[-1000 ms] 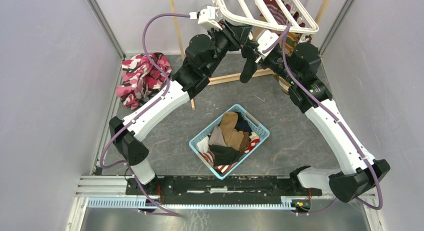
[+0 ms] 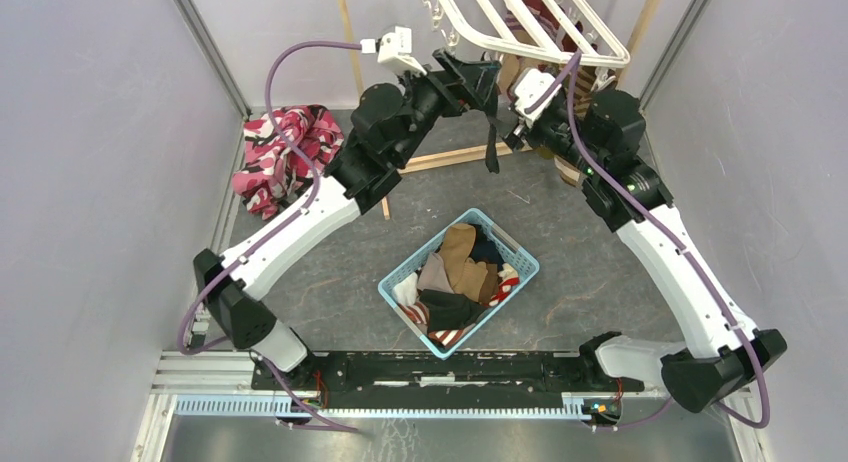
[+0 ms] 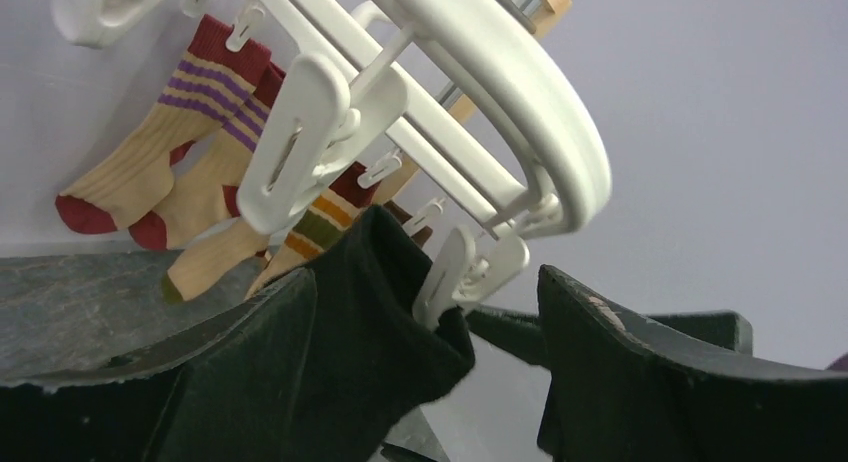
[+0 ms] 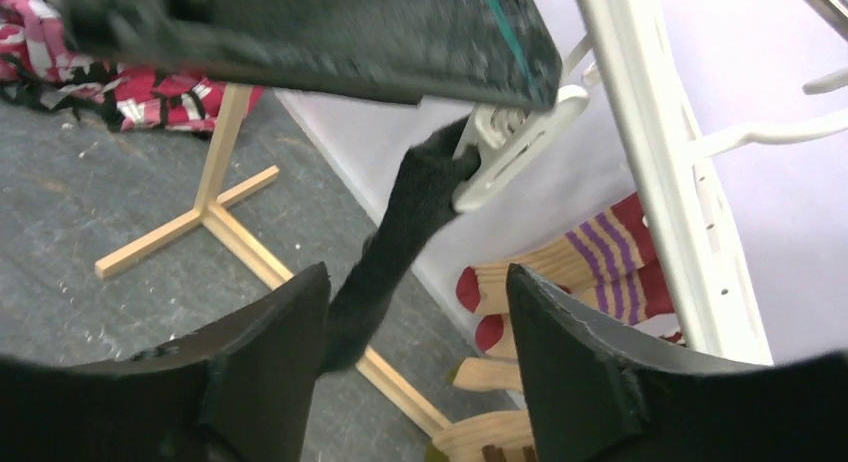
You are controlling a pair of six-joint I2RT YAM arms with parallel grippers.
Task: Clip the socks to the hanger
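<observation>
A black sock (image 4: pixel 405 217) hangs from a white clip (image 4: pixel 512 157) of the hanger (image 2: pixel 545 52), its upper edge pinched in the clip. Both fingers of my left gripper stand apart on either side of that clip and the sock's top, so it is open. My right gripper is open too, with its fingertips (image 4: pixel 318 287) spread around the hanging sock below the clip. From above, the sock (image 2: pixel 492 152) shows as a narrow dark strip between the two grippers. More socks (image 2: pixel 465 267) lie in the blue basket (image 2: pixel 408 322).
Several striped socks (image 3: pixel 205 112) hang from other clips behind. An empty clip (image 3: pixel 300 142) sits close to my left gripper. Pink patterned cloth (image 2: pixel 285 152) lies at the left, and a wooden stand (image 2: pixel 450 159) crosses the floor. Floor around the basket is clear.
Both grippers have gone from shut to open. The left arm has drawn back to the left. The sock now hangs from the clip alone and looks narrower from above.
</observation>
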